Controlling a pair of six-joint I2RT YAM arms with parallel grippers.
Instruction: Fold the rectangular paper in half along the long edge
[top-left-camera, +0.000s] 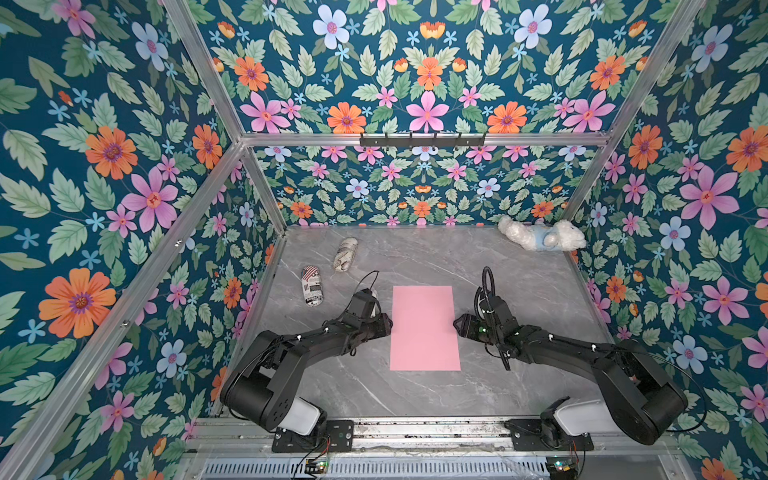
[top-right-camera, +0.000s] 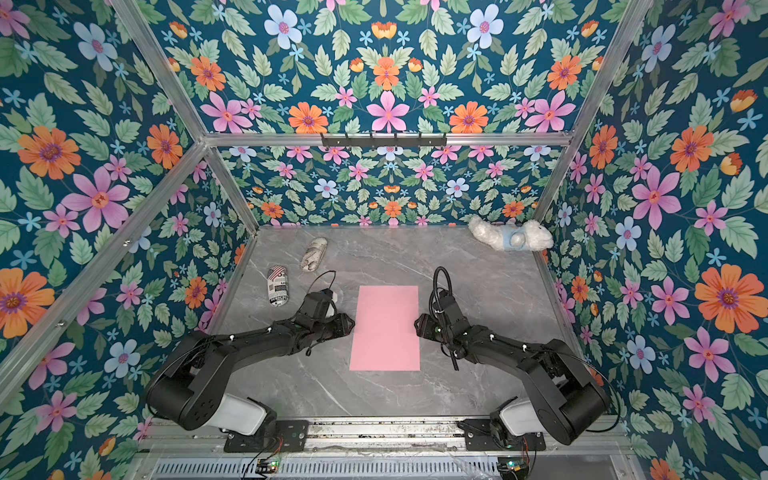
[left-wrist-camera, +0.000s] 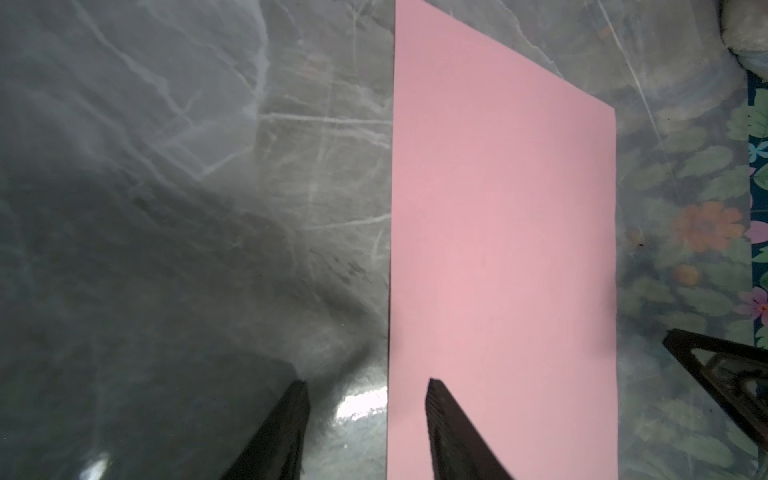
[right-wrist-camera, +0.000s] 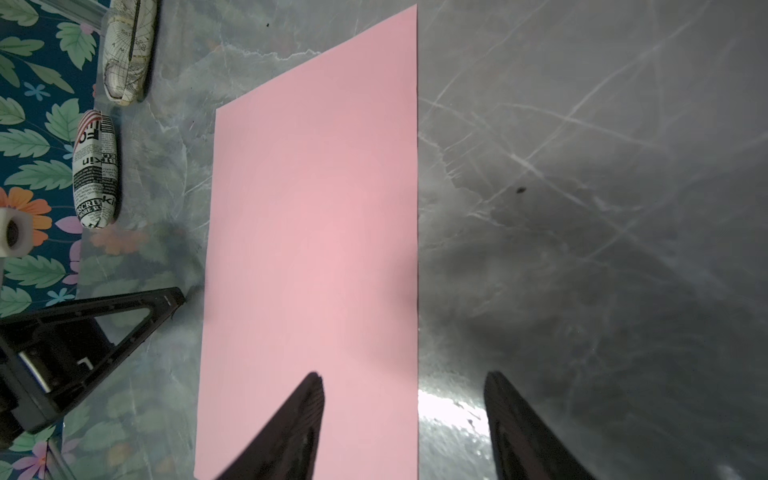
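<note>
A flat pink rectangular paper (top-left-camera: 424, 329) lies unfolded mid-table, its longer sides running front to back. At its left long edge, my left gripper is open; in the left wrist view one finger shows over bare table and the other over pink, the edge passing between them. Mirroring this on the opposite side, my right gripper is open with the right long edge of the paper between its fingers in view. Neither grips anything, and I cannot tell how high the fingertips are above the sheet.
Two printed pouch-like objects (top-left-camera: 312, 285) lie at the left back of the table. A white fluffy toy (top-left-camera: 542, 235) rests in the far right corner. Bare grey tabletop (top-left-camera: 424, 256) is free behind the paper.
</note>
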